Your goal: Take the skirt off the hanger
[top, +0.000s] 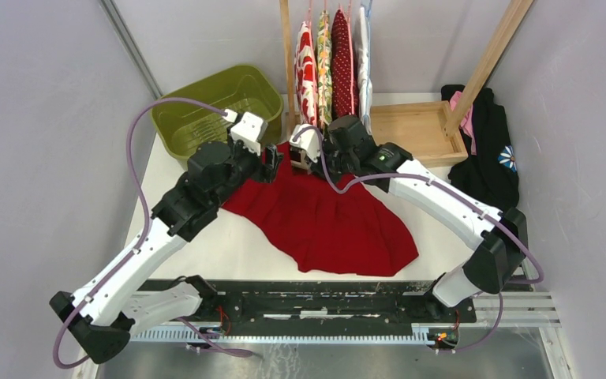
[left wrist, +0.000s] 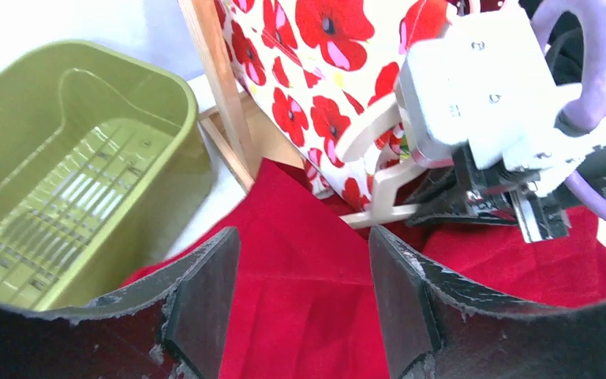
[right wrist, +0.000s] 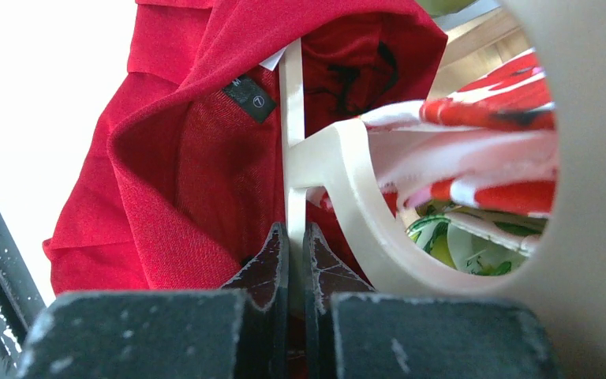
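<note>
The red skirt [top: 327, 225] lies spread over the white table. In the right wrist view, its open waist with a dark label [right wrist: 250, 98] shows, and the far end of the white hanger's bar [right wrist: 293, 91] runs under the skirt's edge. My right gripper is shut on that bar. The hanger [left wrist: 383, 189] also shows beside the right arm in the left wrist view. My left gripper stands open, its fingers apart, with red cloth visible beyond and below the gap. From above, the left gripper [top: 271, 163] is left of the right one; its fingertips are unclear there.
A green basket [top: 175, 142] stands at the back left. Several garments, one with red flowers [top: 305, 75], hang behind the right gripper. A wooden rack base [top: 406, 130] and dark clothing [top: 485, 174] are at the right. The table's front corners are partly hidden by the arms.
</note>
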